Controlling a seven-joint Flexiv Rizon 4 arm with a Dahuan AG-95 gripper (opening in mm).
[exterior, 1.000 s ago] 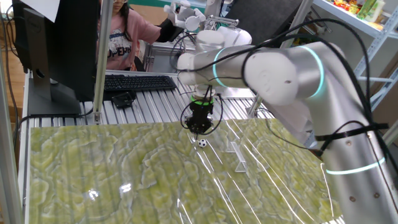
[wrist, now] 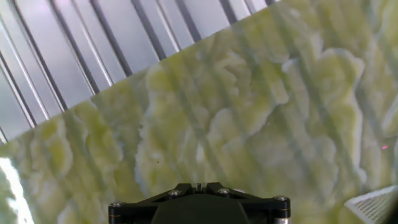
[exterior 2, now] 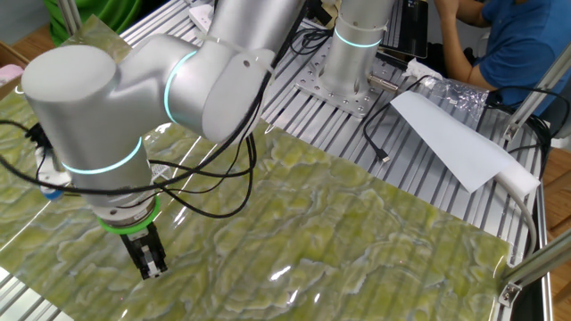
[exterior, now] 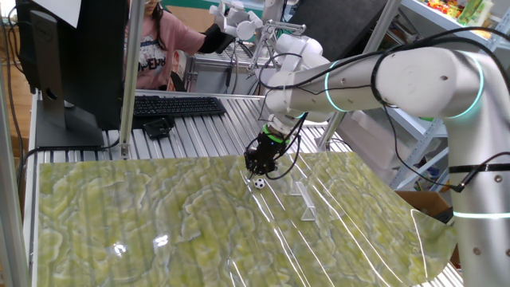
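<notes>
A small black-and-white football rests on the green marbled mat, left of a small white goal frame. Just above and behind the ball in exterior view 1 is my black gripper, pointing down. In the wrist view the gripper has its fingertips together, with nothing visible between them. A corner of the white netted goal shows at the lower right there, while the ball is mostly or wholly hidden by the gripper body. Exterior view 2 also has the gripper low over the mat, its fingers close together.
The glossy mat is bare across its left and front. Behind it, on the slatted metal table, are a keyboard and a monitor. A person sits at the back. White sheet material lies beyond the mat.
The arm has swung and tilted, its wrist and elbow shifting right in exterior view 1. The gripper moved slightly right, now leaning over the ball. Ball and goal have stayed in place.
</notes>
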